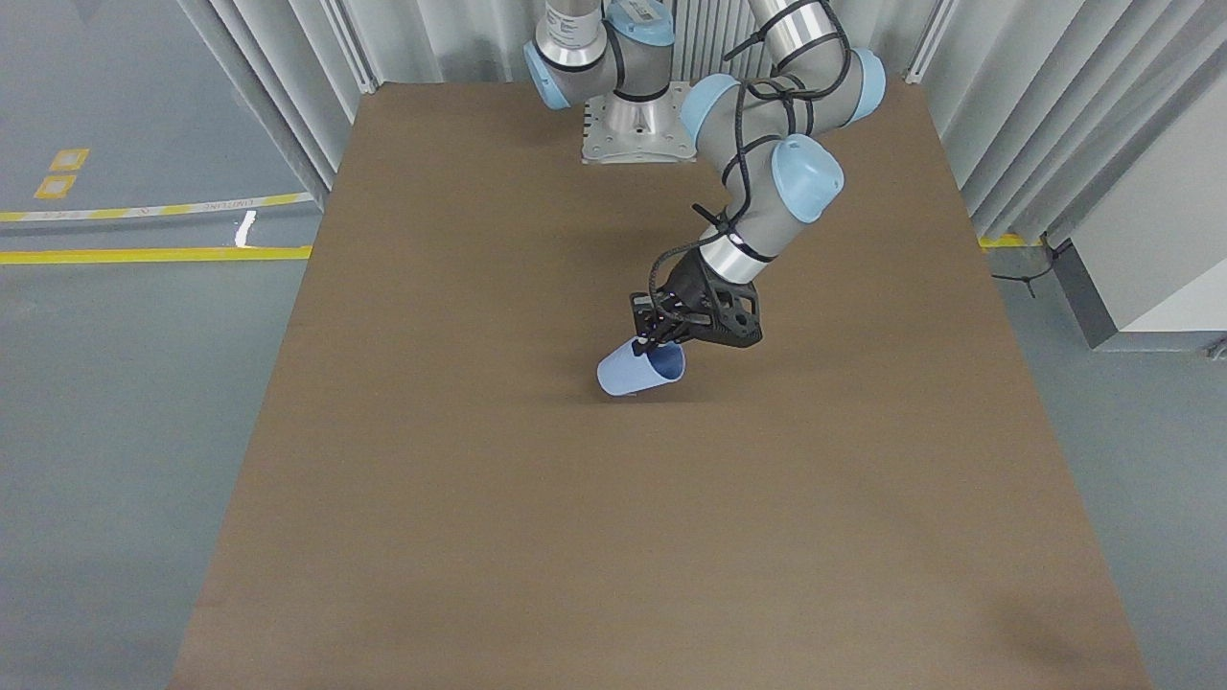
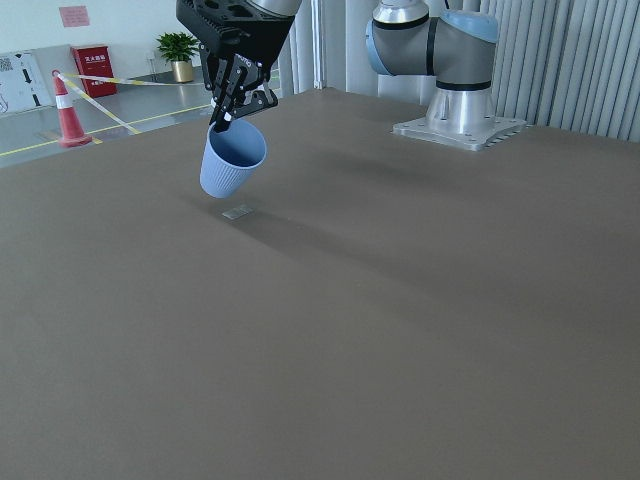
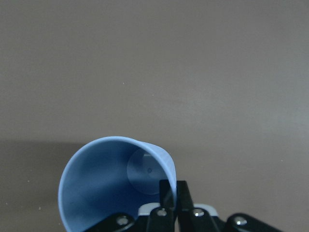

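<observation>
A light blue ribbed cup [image 1: 627, 370] hangs from my black gripper [image 1: 644, 343], held by its rim and tilted with the mouth up to one side. In the camera left view the cup [image 2: 225, 165] is above the table, below the gripper [image 2: 222, 118], with its shadow beneath. In the wrist view my gripper is shut on the right side of the cup's rim, and the cup's inside [image 3: 96, 183] is visible.
The brown table [image 1: 483, 517] is otherwise clear, apart from a small flat plate [image 2: 237, 212] under the cup. My own arm [image 1: 638, 146] stands on a metal base at the back edge.
</observation>
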